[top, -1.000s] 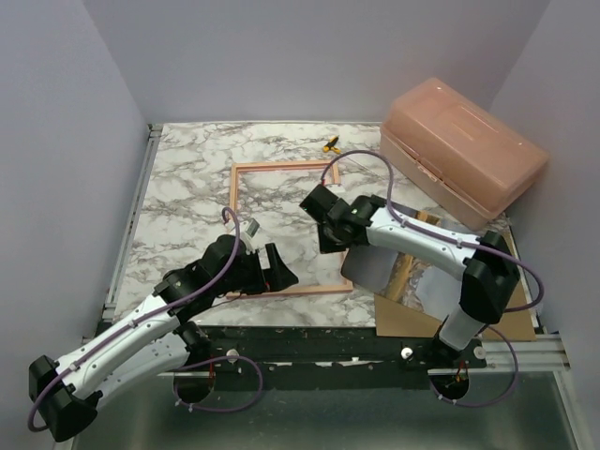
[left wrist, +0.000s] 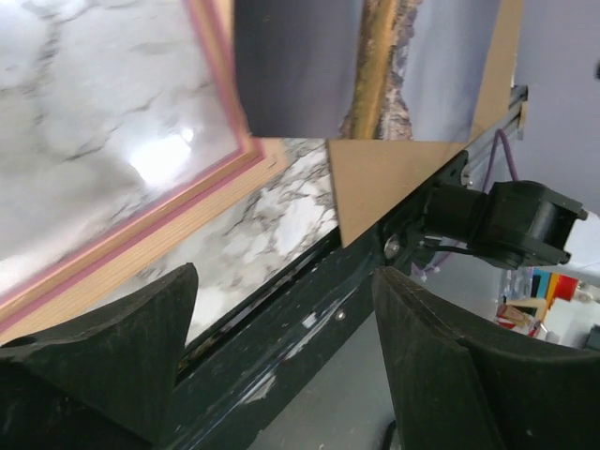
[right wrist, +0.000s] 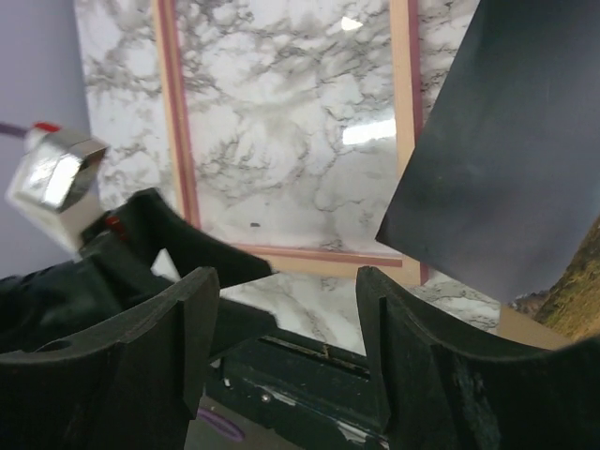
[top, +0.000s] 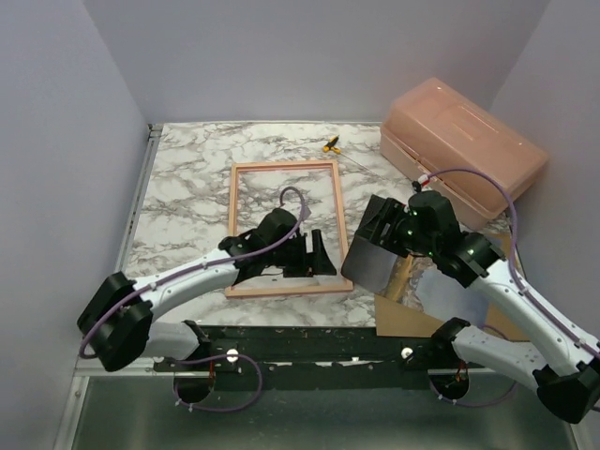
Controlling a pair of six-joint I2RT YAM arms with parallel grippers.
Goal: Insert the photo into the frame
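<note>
A wooden frame [top: 281,292] lies on the marble table, the marble pattern showing inside it. At its right, overlapping its lower right corner, lies the photo [top: 361,262], dark grey with an orange band, seen also in both wrist views [left wrist: 295,70] [right wrist: 497,169]. My left gripper [top: 314,251] is over the frame's lower right area, left of the photo, fingers apart and empty. My right gripper [top: 382,225] is over the photo's upper part, fingers apart, nothing visible between them.
A brown board [top: 398,321] lies beneath the photo. A pink box [top: 459,141] fills the back right; a small yellow tool [top: 331,146] lies behind the frame. The table's left side is clear.
My left gripper has moved right and up toward the photo. My right gripper has swung from over the frame to the right, above the photo.
</note>
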